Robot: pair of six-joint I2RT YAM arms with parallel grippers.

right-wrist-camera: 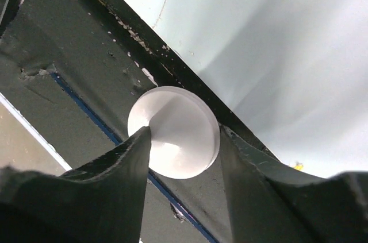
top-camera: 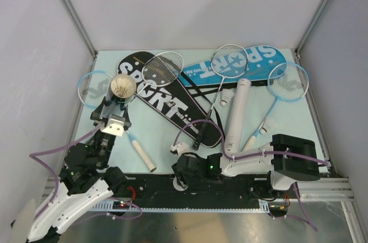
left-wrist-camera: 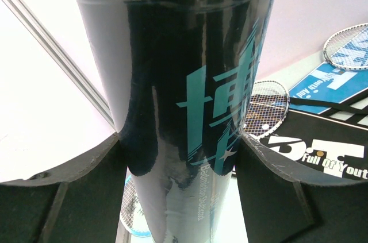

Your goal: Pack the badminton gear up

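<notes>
A dark shuttlecock tube (left-wrist-camera: 178,82), its upper end uncovered, stands nearly upright with my left gripper shut on it. A pale shuttlecock shows inside the tube's open mouth (top-camera: 123,86) in the top view. A white round lid (right-wrist-camera: 174,132) lies on the dark strip along the table's front edge. My right gripper is part open, its fingers on either side of the lid. Whether both pads touch the lid cannot be told. Rackets, such as the white one (top-camera: 207,122), and two racket covers, black (top-camera: 172,102) and blue (top-camera: 259,62), lie on the table.
A long white tube (top-camera: 237,116) lies right of centre, with a loose shuttlecock (top-camera: 226,96) beside it and another (top-camera: 268,126) near the right-hand blue racket (top-camera: 287,82). A left blue racket (top-camera: 144,154) lies under the left arm. Walls bound the back and sides.
</notes>
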